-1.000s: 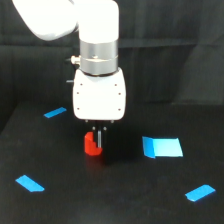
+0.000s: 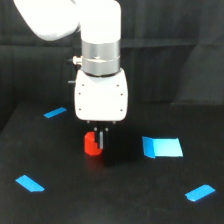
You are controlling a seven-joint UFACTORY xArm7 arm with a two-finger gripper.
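A small red block (image 2: 92, 145) sits on the dark table, left of centre in the camera view. My white gripper (image 2: 101, 141) points down right at the block, its dark fingers overlapping the block's right side in the picture. The fingers look close together, and a thin gap seems to show between them. Whether they touch the block or stand in front of it is not clear.
A light-blue open box or folded card (image 2: 167, 147) lies to the right of the block. Blue tape strips mark the table at front left (image 2: 30, 184), front right (image 2: 200, 193) and back left (image 2: 55, 112). The front middle is clear.
The gripper has shifted very slightly to the right and down. The red block and the blue items stay where they were.
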